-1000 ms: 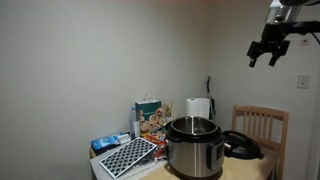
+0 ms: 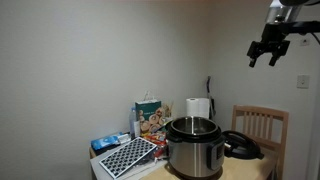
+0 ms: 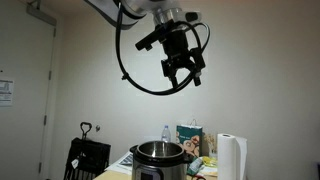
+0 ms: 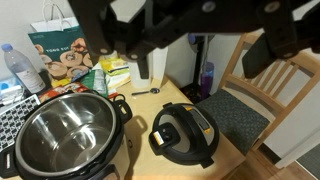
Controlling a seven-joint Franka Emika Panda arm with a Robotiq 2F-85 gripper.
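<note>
High above the table, my gripper (image 2: 262, 61) hangs open, with nothing between its fingers. In exterior view 2 the gripper (image 3: 185, 82) is also well clear of the tabletop. A steel and black pressure cooker (image 2: 195, 150) stands on the table without its lid; its inner pot (image 4: 68, 135) looks empty from the wrist view. The black lid (image 4: 184, 134) lies on the table beside the cooker, handle side up.
Behind the cooker stand a paper towel roll (image 2: 198, 107), a printed shopping bag (image 4: 65, 52) and a water bottle (image 4: 18, 62). A black-and-white patterned panel (image 2: 125, 157) lies left of the cooker. A wooden chair (image 2: 262, 124) stands beyond the lid.
</note>
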